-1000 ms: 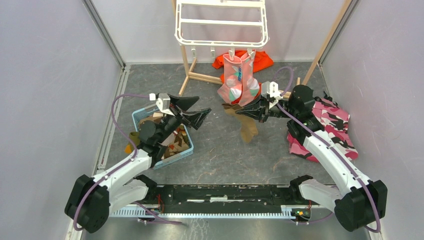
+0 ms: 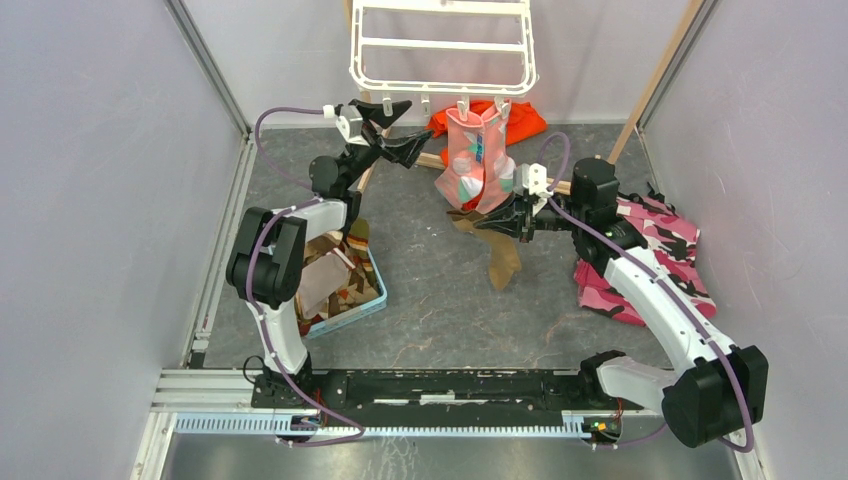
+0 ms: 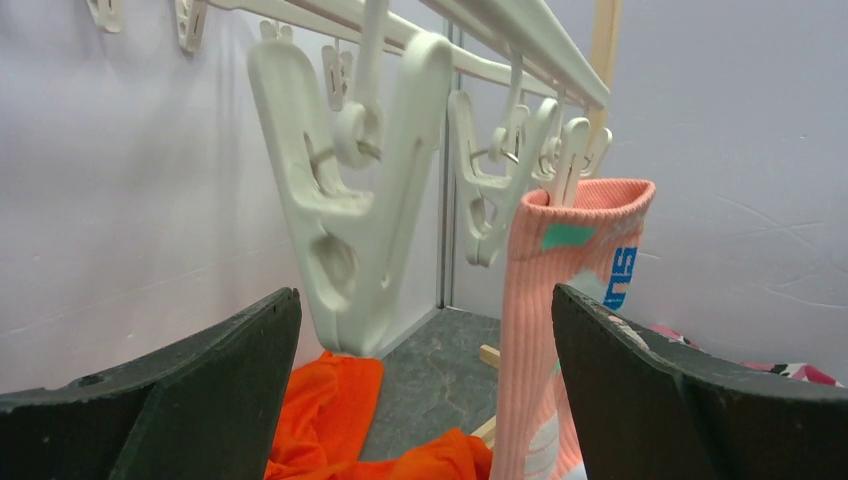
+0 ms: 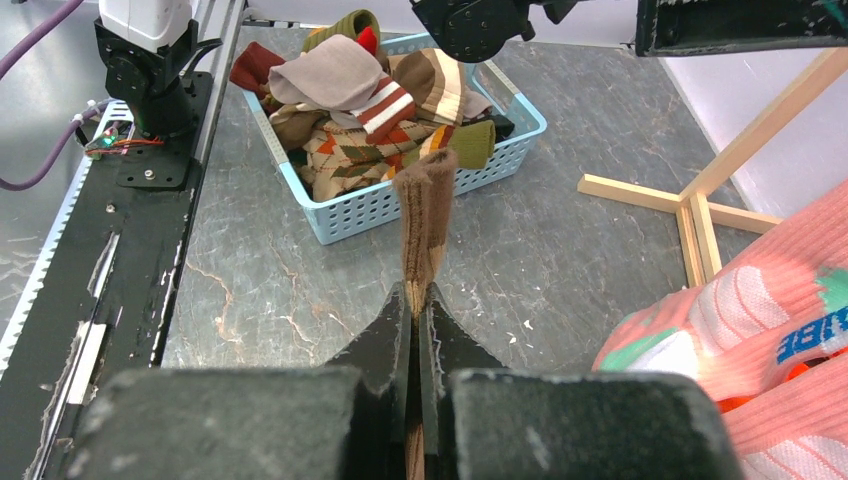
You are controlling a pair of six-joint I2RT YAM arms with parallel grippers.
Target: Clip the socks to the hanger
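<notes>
My left gripper [image 2: 408, 122] is open at the hanger [image 2: 447, 43], in top view; in the left wrist view a white clip [image 3: 370, 290] sits between its spread fingers, not gripped. Pink socks [image 2: 465, 170] hang from clips on the hanger's front edge. My right gripper [image 2: 480, 224] is shut on a brown sock [image 4: 425, 215], whose end stands up above the fingers in the right wrist view; the rest dangles below.
A blue basket of socks [image 4: 330, 210] stands at the left. Orange cloth [image 2: 525, 122] lies behind the hanger, pink camouflage cloth [image 2: 660, 290] at the right. Wooden stand bars [image 4: 630, 190] lie on the floor.
My left arm has moved away from over the basket, up to the hanger's front clips, gripper still open. The right gripper with the brown sock has barely moved.
</notes>
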